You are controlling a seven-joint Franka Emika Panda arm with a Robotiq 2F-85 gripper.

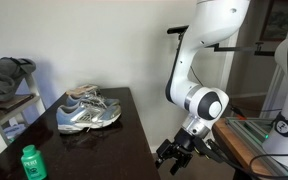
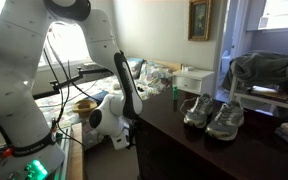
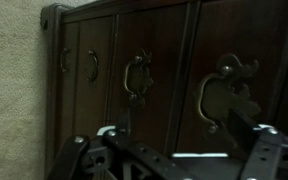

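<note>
My gripper hangs low beside the dark chest, below the level of its top, in exterior view 1. In the wrist view the gripper faces dark wooden drawer fronts. Its fingers stand wide apart, and nothing shows between them except the wood behind. Ornate metal handles, smaller ones on the left and a larger one on the right, lie ahead of the fingers. No contact with any handle is visible.
On the chest's top are a green bottle and a pair of grey sneakers. A chair with dark cloth stands behind. Carpet lies along the chest's side.
</note>
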